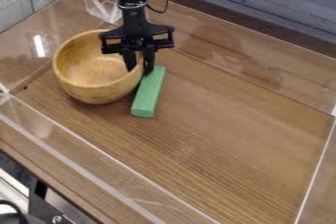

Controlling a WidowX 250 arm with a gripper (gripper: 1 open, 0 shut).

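Observation:
A yellow-brown wooden bowl (pixel 86 75) sits at the left of the wooden table. Along its right side lies a flat green block (pixel 148 98). The black gripper (pixel 140 61) is over the bowl's right rim, at the green block's far end. Its fingertips are small and dark here; whether they are shut, and on what, is unclear.
The table (pixel 237 120) is bare and clear to the right and in front. Walls (pixel 262 2) bound it at the back and left. A clear plastic piece is at the far left edge.

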